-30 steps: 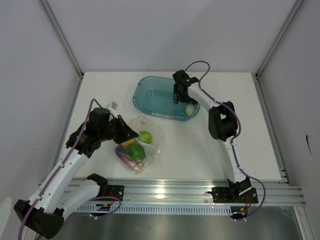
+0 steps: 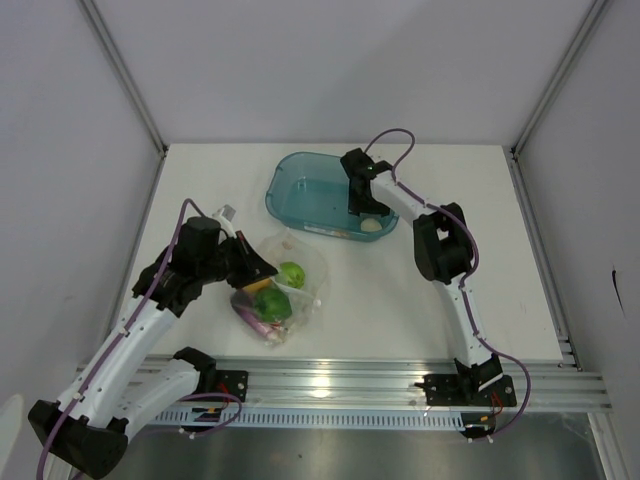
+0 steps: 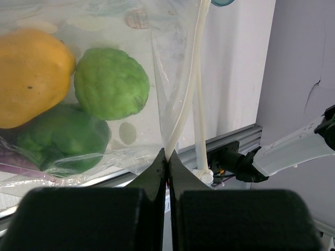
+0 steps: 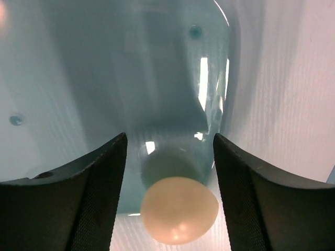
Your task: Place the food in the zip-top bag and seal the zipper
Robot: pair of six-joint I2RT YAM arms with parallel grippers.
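The zip top bag (image 2: 300,310) lies at the front left holding a yellow food (image 3: 29,78), a light green food (image 3: 110,83), a darker green one (image 3: 60,138) and something purple. My left gripper is shut on the bag's zipper edge, which rises from between its fingertips. At the back, my right gripper hangs part open over the blue bin (image 2: 310,200). A pale round food (image 4: 179,212) in the bin shows between and below its fingers.
The white table (image 2: 450,300) is clear at the front right and left of the bin. Walls and metal rails surround it.
My right gripper has moved slightly left and down in the top view, and the pale food appears shifted slightly left. The left arm and bag have not visibly moved.
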